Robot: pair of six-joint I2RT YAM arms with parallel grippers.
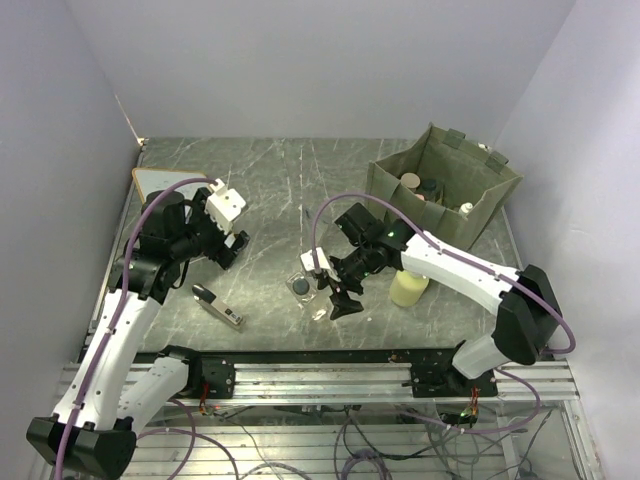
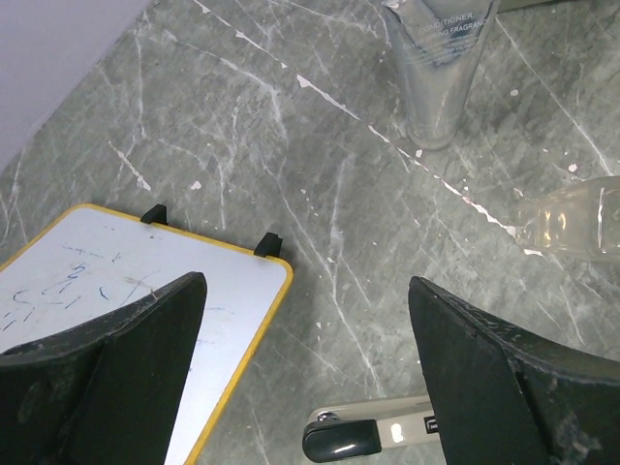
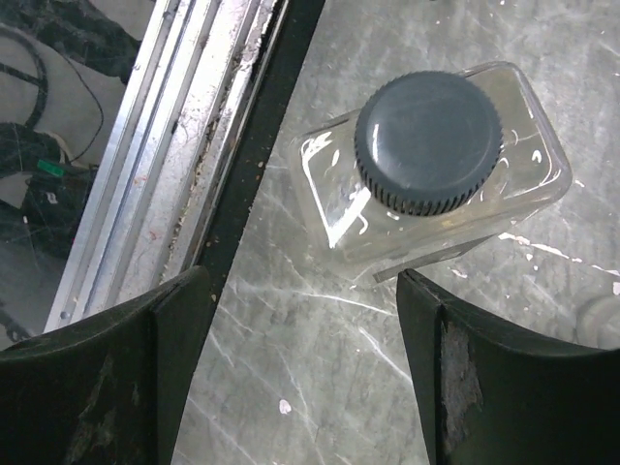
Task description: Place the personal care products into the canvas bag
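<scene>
The canvas bag [image 1: 440,160] stands open at the back right with several items inside. A clear bottle with a dark cap [image 3: 426,145] is just beyond my right gripper, which is open with nothing between its fingers, near the front edge. A pale yellow bottle [image 1: 408,288] stands below the right arm. My left gripper is open and empty over the left side; its view shows a clear conditioner tube [image 2: 436,87] and a clear bottle lying at right [image 2: 572,218].
A whiteboard [image 1: 155,180] lies at back left. A stapler-like silver tool [image 1: 218,306] lies at front left. The table's front edge and metal rail [image 3: 160,165] run close to the right gripper. The back middle is clear.
</scene>
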